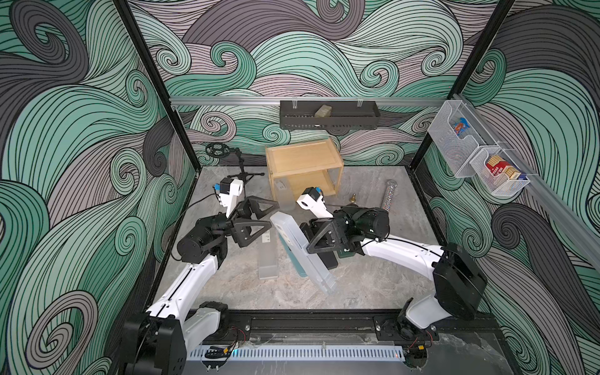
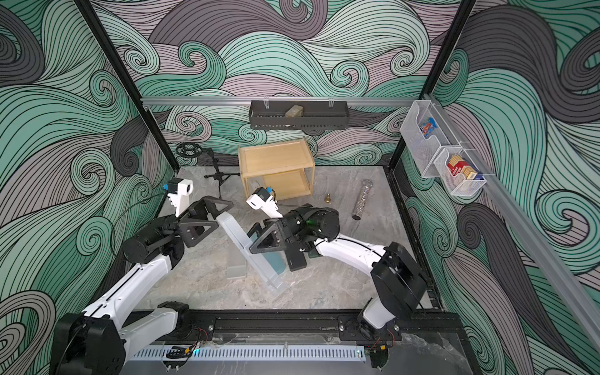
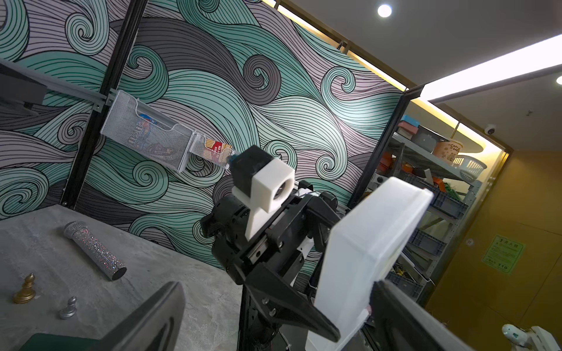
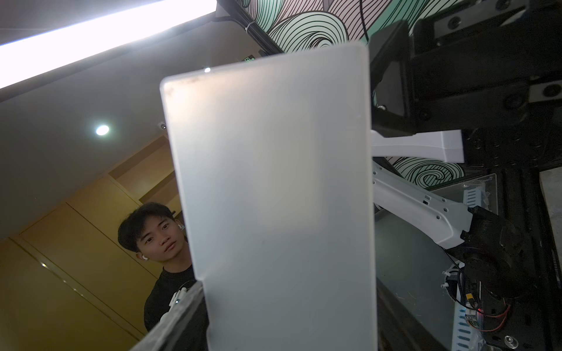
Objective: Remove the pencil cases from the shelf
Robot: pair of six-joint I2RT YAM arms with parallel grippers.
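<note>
A translucent white pencil case (image 1: 304,253) is lifted above the table, with my right gripper shut on its side. My left gripper (image 1: 267,226) stands open, its fingers pointing at the upper end of that case. In the left wrist view the held case (image 3: 368,245) appears ahead, near one of the left fingers; I cannot tell if they touch. On the table a clear case (image 1: 268,259) with a label and a blue-green case (image 1: 292,256) lie side by side. Another clear case (image 1: 284,192) pokes out of the wooden shelf (image 1: 303,157).
A dark case (image 2: 295,257) lies under the right arm. A glittery microphone (image 1: 388,195) and small chess pieces (image 3: 26,289) are on the right of the table. A black stand (image 1: 240,165) is at the back left. Front table is clear.
</note>
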